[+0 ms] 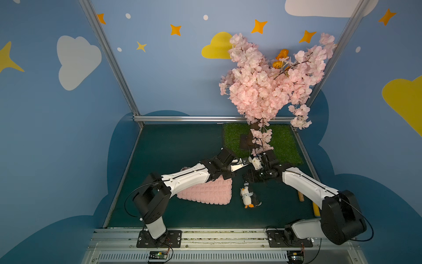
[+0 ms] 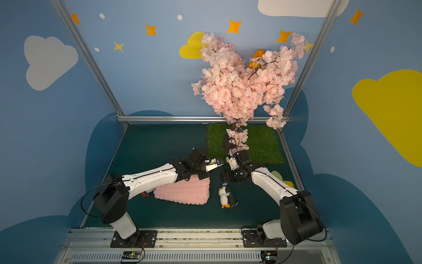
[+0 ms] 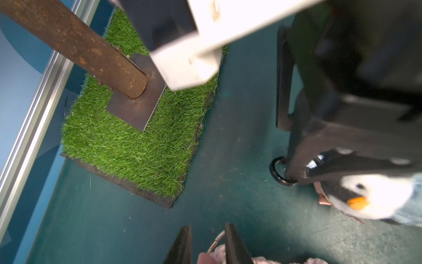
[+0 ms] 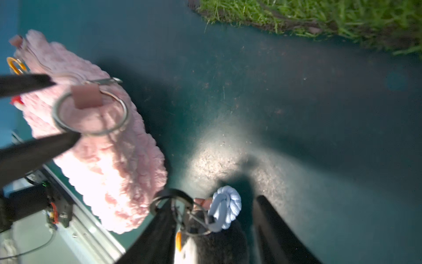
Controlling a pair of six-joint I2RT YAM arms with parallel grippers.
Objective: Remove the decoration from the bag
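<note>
The pink plush bag point(image 1: 206, 193) lies on the green floor under my left gripper. In the right wrist view its metal ring point(image 4: 121, 105) and tab sit between the left gripper's part-open fingers. A penguin plush decoration point(image 1: 247, 197) is right of the bag, with a black clasp point(image 4: 175, 195), silver ring and pale-blue cord point(image 4: 226, 206) at its top. My right gripper is open around these, over the penguin. Whether either gripper touches them is unclear.
Behind are a grass mat point(image 1: 283, 145) and a blossom tree point(image 1: 263, 92) on a metal base plate. The floor at back left is clear. Yellow objects point(image 1: 315, 209) lie at the right edge, partly behind the right arm.
</note>
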